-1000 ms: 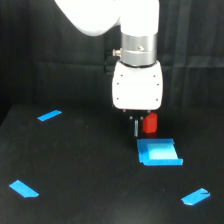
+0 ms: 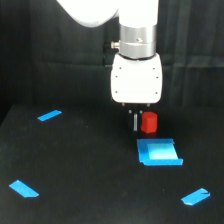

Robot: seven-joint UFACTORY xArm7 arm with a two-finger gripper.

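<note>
A small red block point(image 2: 149, 122) stands upright on the dark table, just behind a blue-taped pale square point(image 2: 160, 152). My gripper point(image 2: 135, 118) points down from the white hand, with its thin dark fingers close to the left side of the block. The fingers are hard to make out against the black background. Whether they touch the block, or how far apart they stand, does not show.
Blue tape strips lie on the table at the back left point(image 2: 49, 115), front left point(image 2: 23, 188) and front right point(image 2: 195, 197). A dark curtain hangs behind. The left and middle of the table are clear.
The white hand has shifted slightly left and up in the view. The red block stands in about the same place.
</note>
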